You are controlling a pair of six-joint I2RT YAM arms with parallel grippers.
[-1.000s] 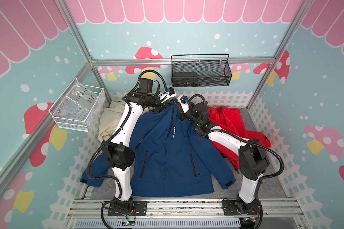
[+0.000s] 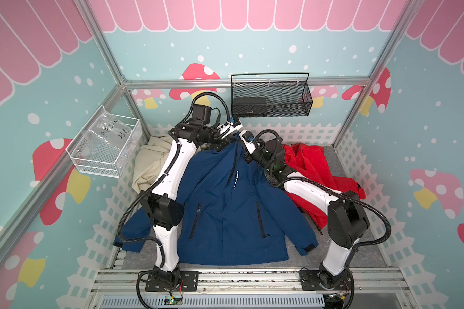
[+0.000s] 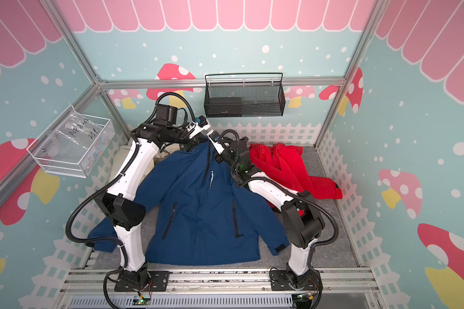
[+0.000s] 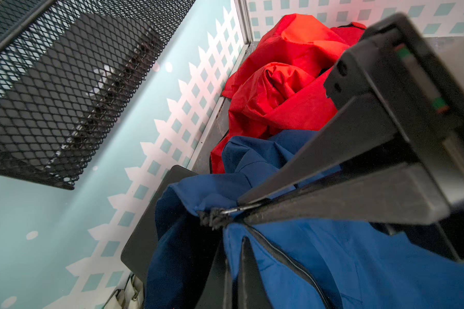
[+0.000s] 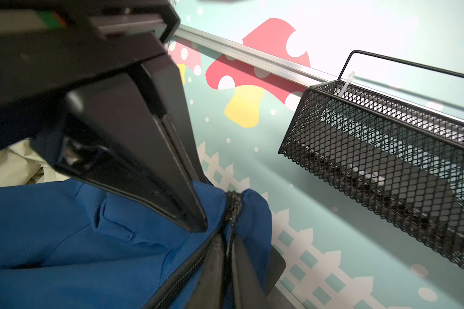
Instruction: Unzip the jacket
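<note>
The blue jacket (image 2: 226,216) lies spread on the table, front up, its collar towards the back wall. A black zip (image 5: 190,267) runs down from the collar; in the top views it is a dark line on the upper chest. My right gripper is shut at the zip's top end, with the thin metal zip pull (image 4: 237,208) between its fingertips. Close beside it, my left gripper is shut on a fold of the collar (image 4: 233,239). Both grippers' tips are largely covered by the arms in the top views.
A red garment (image 2: 314,159) is heaped at the right and a cream one (image 2: 150,159) at the left. Behind the collar, a black mesh basket (image 2: 288,100) hangs on the wall. A white wire basket (image 2: 104,144) is on the left wall. The arms nearly meet.
My left gripper has shifted slightly to the right, nearer the right one. The right arm has moved a little right and towards the front. The chest lettering has shifted slightly right.
</note>
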